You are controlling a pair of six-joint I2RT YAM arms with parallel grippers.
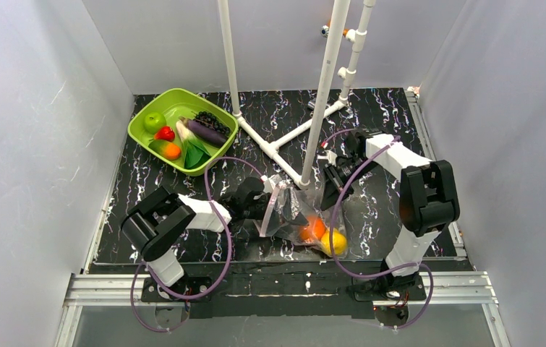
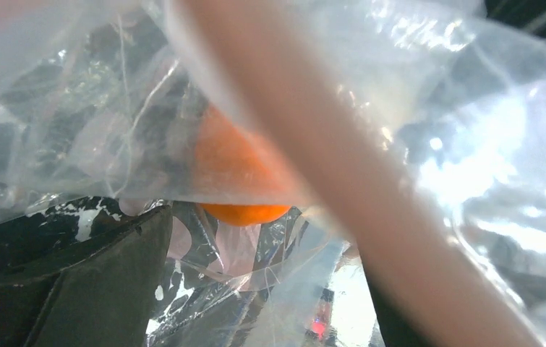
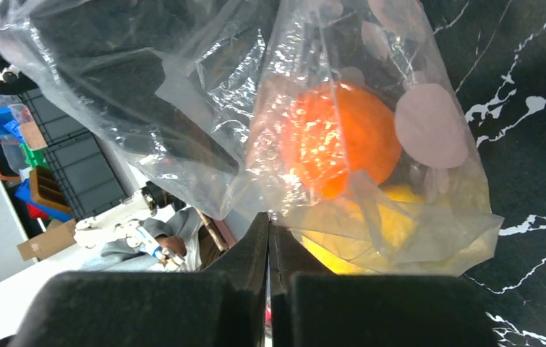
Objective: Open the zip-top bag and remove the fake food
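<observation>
A clear zip top bag (image 1: 288, 213) lies on the table, its pinkish zip edge (image 1: 270, 210) standing up at the left. Through the film show an orange fruit (image 1: 312, 230) and a yellow one (image 1: 335, 243) at the right end. My left gripper is open at the mouth; bag film and the blurred zip strip cross above and in front of its fingers (image 2: 103, 282), with the orange fruit beyond. My right gripper is shut, its tips against the film near the bag's far right part; whether film is pinched between them I cannot tell.
A green bowl (image 1: 142, 144) of toy produce stands at the back left. White pipes (image 1: 280, 144) rise behind the bag. Purple tubes (image 1: 342, 195) loop over both arms, one crossing above the yellow fruit. Bare table lies at the right.
</observation>
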